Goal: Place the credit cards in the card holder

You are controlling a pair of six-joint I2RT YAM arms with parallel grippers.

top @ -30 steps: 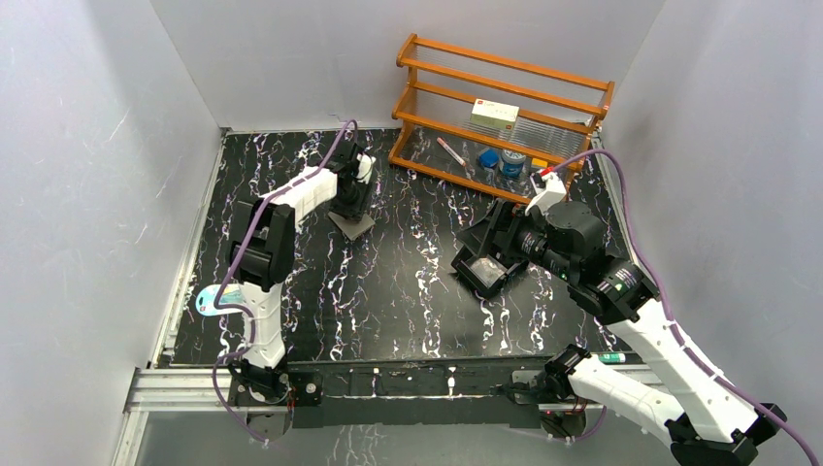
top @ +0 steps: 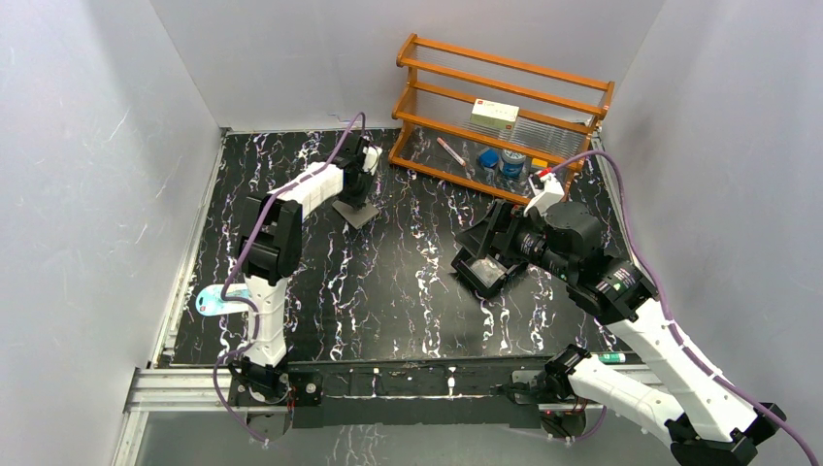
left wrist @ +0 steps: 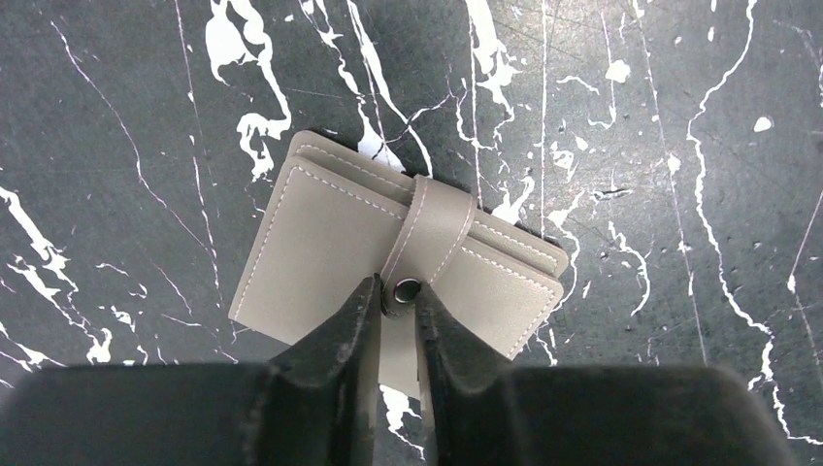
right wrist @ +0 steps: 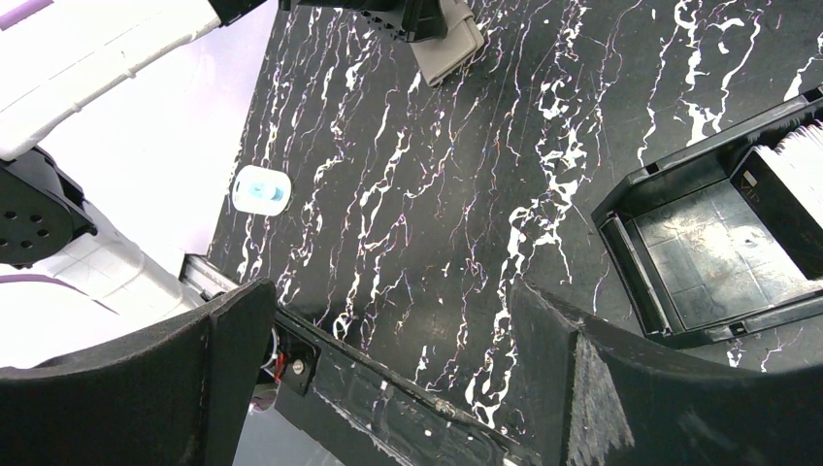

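Observation:
The grey-beige card holder lies flat on the dark marbled table, its strap folded over and a round snap near the strap's end. My left gripper is at that snap, its fingers nearly together with a narrow gap; whether they grip the strap cannot be told. In the top view the holder is partly covered by the left arm. My right gripper stands open with nothing between its fingers, over the black tray. White-edged cards stand in a black box inside that tray.
A wooden rack with a white-green box and small items stands at the back right. A light-blue tag lies at the left beside the left arm. The middle of the table is clear.
The left gripper has shifted slightly toward the back and right, and the card holder has moved the same way with it. The right arm has stayed still.

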